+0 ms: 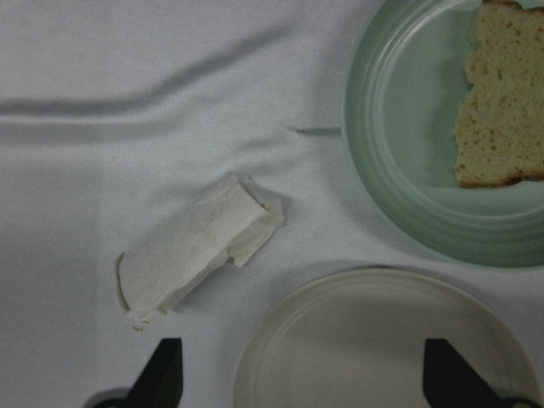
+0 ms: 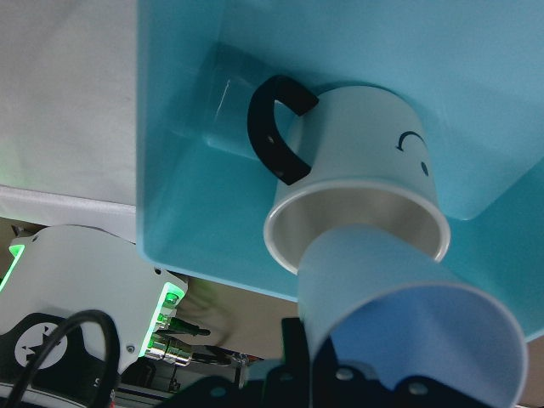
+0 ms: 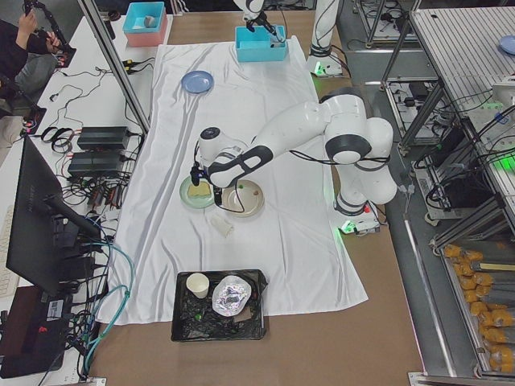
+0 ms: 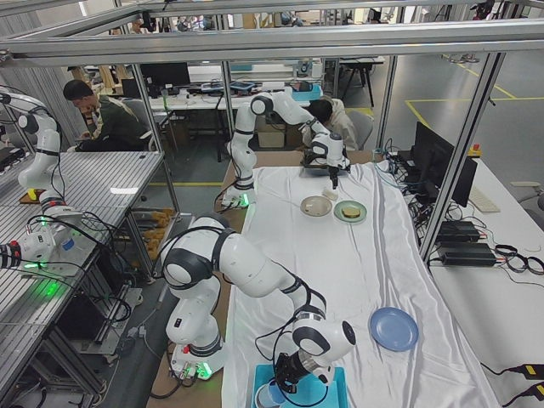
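Note:
My left gripper is open above a beige plate (image 1: 382, 340), a crumpled white paper wrapper (image 1: 191, 246) and a green plate (image 1: 399, 204) holding a bread slice (image 1: 501, 102). Nothing shows between its fingers. My right gripper is shut on a light blue cup (image 2: 399, 280), tilted at the blue bin (image 2: 187, 195). A white mug (image 2: 357, 144) with a black handle stands upright inside that bin.
A black tray (image 3: 201, 322) with a cup and a foil-covered dish sits at the near end. A blue plate (image 3: 197, 81) lies at the far left; the middle of the white cloth holds the green plate, the beige plate and the wrapper.

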